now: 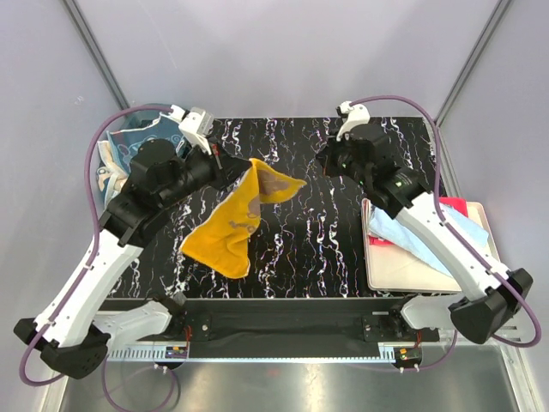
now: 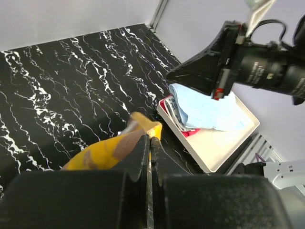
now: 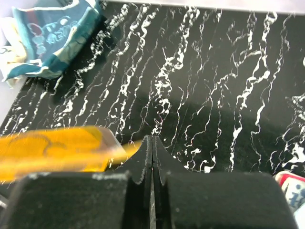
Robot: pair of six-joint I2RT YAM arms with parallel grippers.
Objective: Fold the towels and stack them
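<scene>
From my left gripper [image 1: 232, 166] hangs the yellow towel [image 1: 225, 236], one corner pinched in the shut fingers and its lower part trailing over the table. In the left wrist view the towel [image 2: 102, 151] runs down and left from the fingertips. My right gripper [image 1: 324, 159] stands apart, to the right of the towel; its fingers [image 3: 143, 157] are together with nothing seen between them. The towel [image 3: 57, 148] appears blurred at the left of the right wrist view. A light blue towel [image 1: 412, 236] lies on the white tray [image 1: 386, 276] at the right.
At the back left sits a basket holding teal cloth [image 3: 55, 36], partly behind the left arm in the top view. Red cloth [image 1: 455, 205] lies on the tray's far side. The black marbled table [image 1: 309, 232] is bare in its middle.
</scene>
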